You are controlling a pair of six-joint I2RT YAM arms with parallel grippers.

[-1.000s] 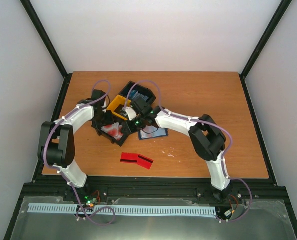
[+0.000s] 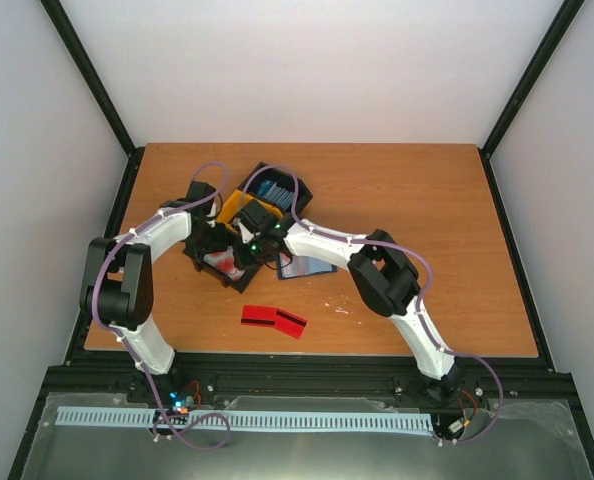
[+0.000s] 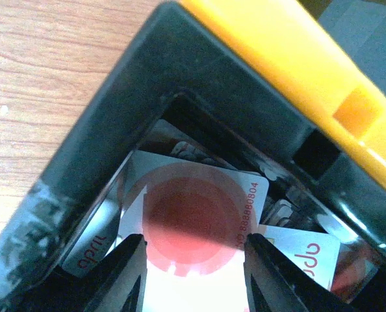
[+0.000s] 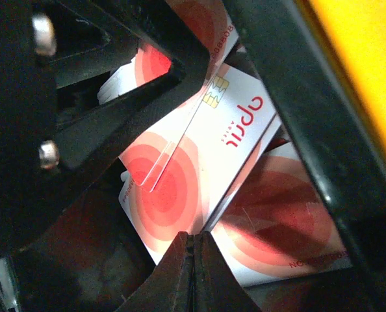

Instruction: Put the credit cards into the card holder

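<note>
Both grippers are over the lower compartment of the black card holder (image 2: 235, 283), where white and red "april" cards (image 3: 199, 214) lie overlapping. My left gripper is part open, its fingertips over the top card; whether that card is between them is unclear. My right gripper is shut with nothing visible between its fingers, its tips at the cards' lower part beside the left gripper's dark body. Two red cards (image 2: 272, 317) lie on the table in front of the holder.
The holder's yellow section (image 2: 235, 202) and rear section with blue cards (image 2: 275, 192) lie behind. A flat blue-edged item (image 2: 307, 266) lies to the right. The table's right half is otherwise clear.
Over the last second my right arm has moved left into the lower compartment. My left arm has shifted slightly to the right.
</note>
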